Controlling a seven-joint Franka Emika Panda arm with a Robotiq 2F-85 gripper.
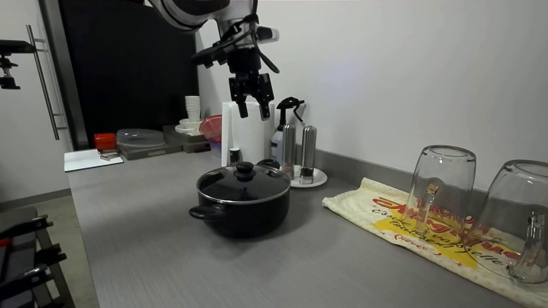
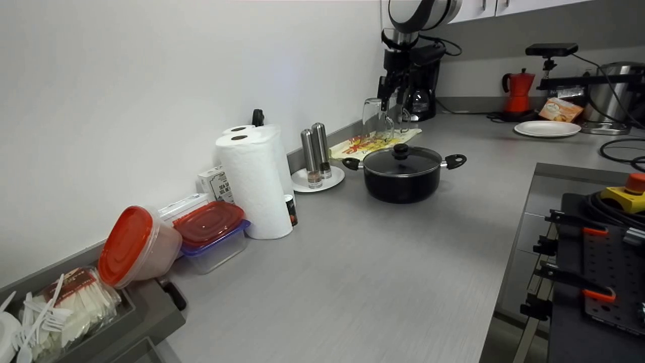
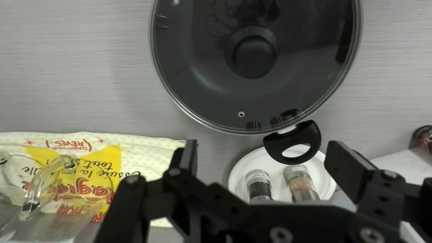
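Note:
A black pot with a glass lid stands on the grey counter, its two side handles sticking out. The lid is on, with a round black knob at its centre. My gripper hangs in the air well above the pot, pointing down, fingers apart and nothing between the fingers. From the wrist, the pot's handle and a white plate with a salt mill and a pepper mill show below the gap between the fingers. Nothing touches the gripper.
Two upturned glass mugs stand on a yellow and white towel by the wall. Paper towel rolls, a spray bottle and plastic containers line the wall too. Open counter lies in front.

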